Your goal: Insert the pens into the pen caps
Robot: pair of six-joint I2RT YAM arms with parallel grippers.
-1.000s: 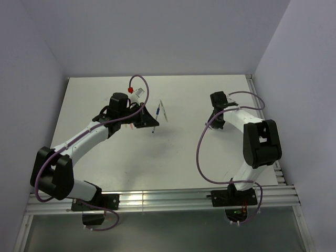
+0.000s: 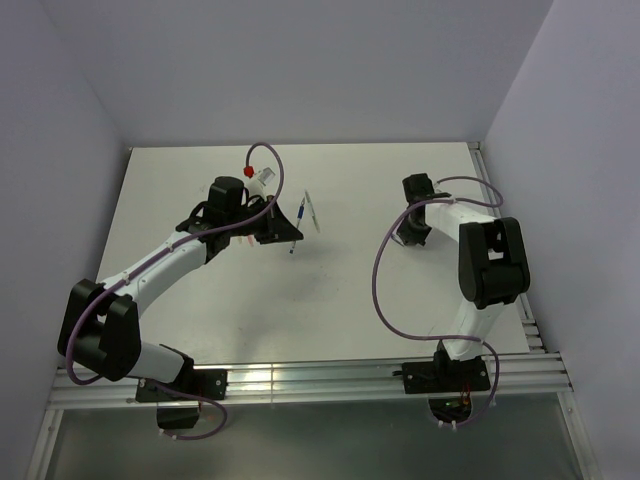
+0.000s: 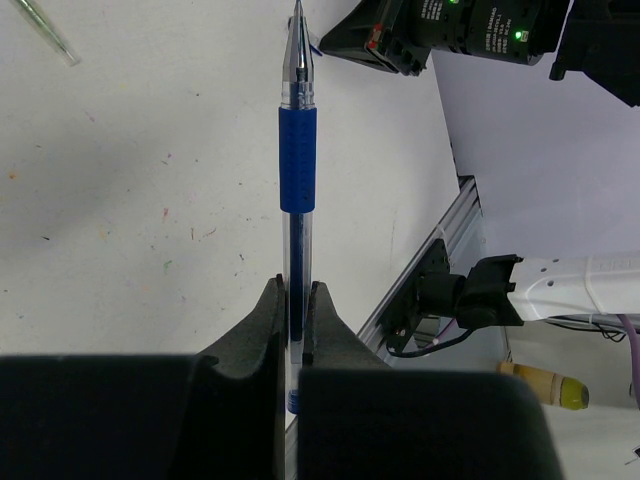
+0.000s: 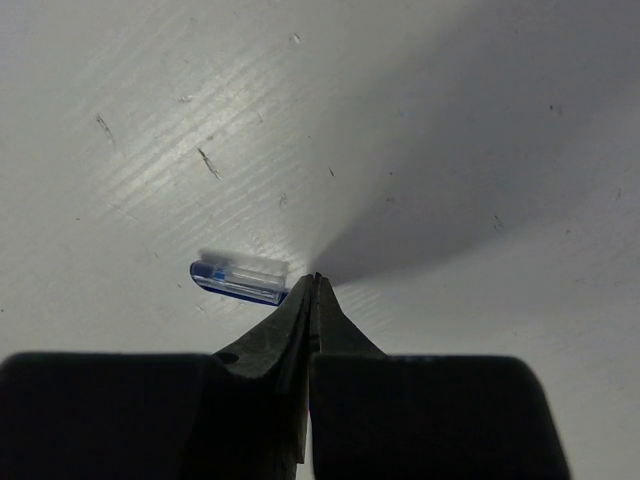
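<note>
My left gripper is shut on a blue gel pen, held tip away from the gripper; in the top view the pen hangs over the middle-left of the table. My right gripper is shut, low over the table at the right, with nothing seen between its fingers. Just left of its tips lies a clear blue pen cap, its right end by the fingertips; whether they touch it I cannot tell. A greenish clear pen lies farther off in the left wrist view.
The white table is clear across its front middle. Small pale and pink items near the left arm are partly hidden by it. Walls stand at the back and both sides, with metal rails along the front and right edges.
My right arm has shifted slightly, its gripper staying by the cap. The left arm and the pen in it have not visibly moved.
</note>
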